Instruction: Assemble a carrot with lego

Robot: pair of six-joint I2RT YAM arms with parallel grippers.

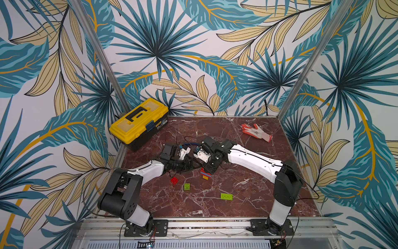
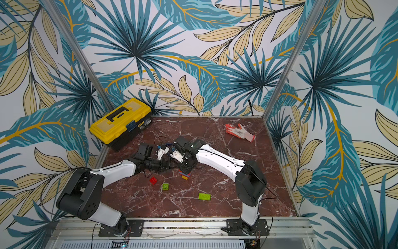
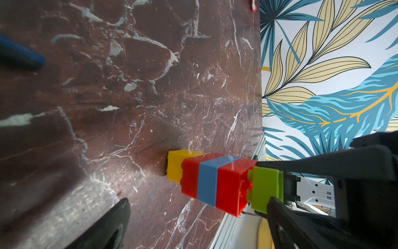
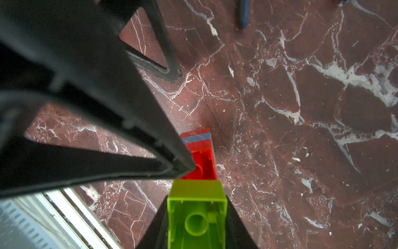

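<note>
A stack of yellow, red, blue and red bricks (image 3: 207, 181) lies in front of my left gripper, which is open with its fingers apart. My right gripper is shut on a light green brick (image 4: 197, 199). In the left wrist view the studs of this green brick (image 3: 265, 190) face the hollow end of the stack's red brick; whether they are seated cannot be told. In the top left view the stack (image 1: 205, 174) shows just below the two grippers. On the table lie a small red brick (image 1: 174, 180), a green brick (image 1: 187, 186) and a longer lime brick (image 1: 226, 196).
A yellow toolbox (image 1: 139, 120) stands at the back left, a glove (image 1: 257, 132) at the back right. A blue-handled item (image 4: 243, 14) lies behind the grippers. The table's right side and front are mostly clear.
</note>
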